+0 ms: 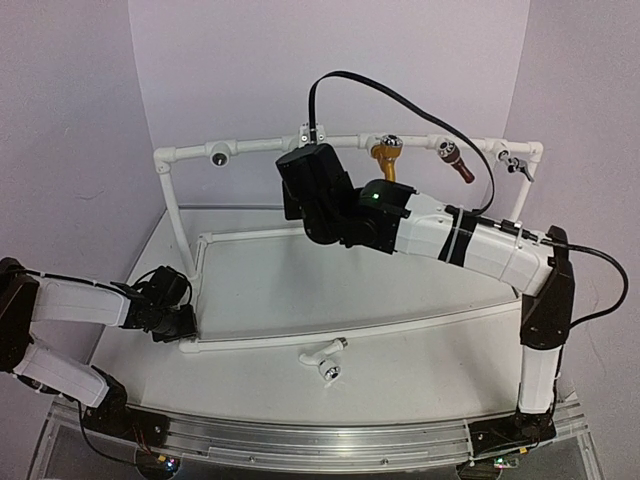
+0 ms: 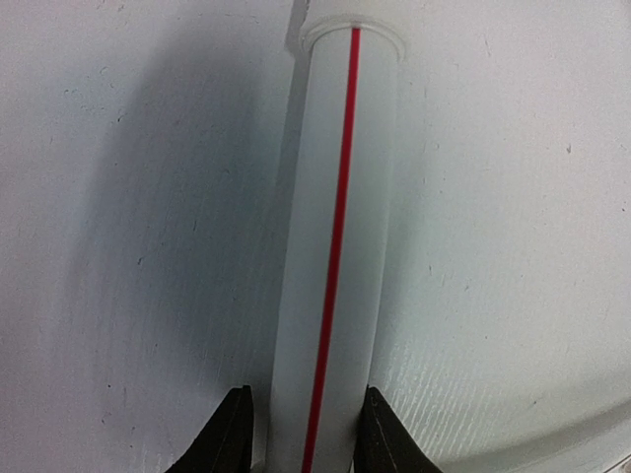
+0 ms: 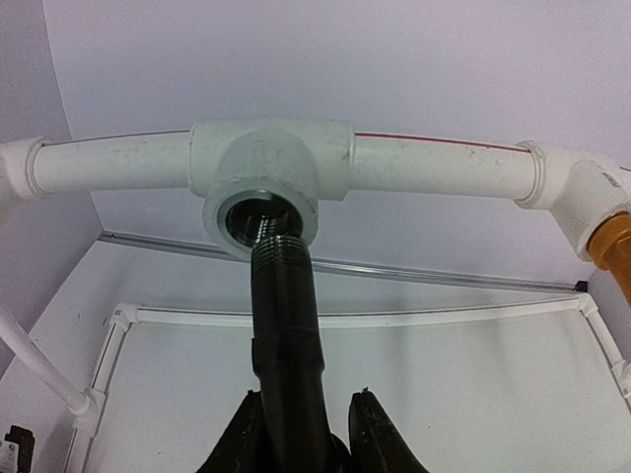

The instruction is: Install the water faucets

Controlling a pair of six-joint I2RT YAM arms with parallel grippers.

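A black faucet [image 3: 288, 335] is held by my right gripper, shut on it in the right wrist view. Its threaded end points at a white tee [image 3: 281, 163] on the upper pipe and overlaps the lower rim of the socket; whether it has entered cannot be told. In the top view the right arm covers this faucet. In the left wrist view my left gripper has its fingers either side of a white pipe [image 2: 340, 217] with a red stripe, appearing shut on it. A white faucet [image 1: 324, 361] lies on the table.
Along the upper pipe sit an orange faucet [image 1: 386, 152], a brown faucet [image 1: 456, 162] and a metal-handled faucet [image 1: 517, 166] on the right. At the left an empty tee [image 1: 219, 153] faces forward. Inside the lower frame [image 1: 300, 340] the surface is clear.
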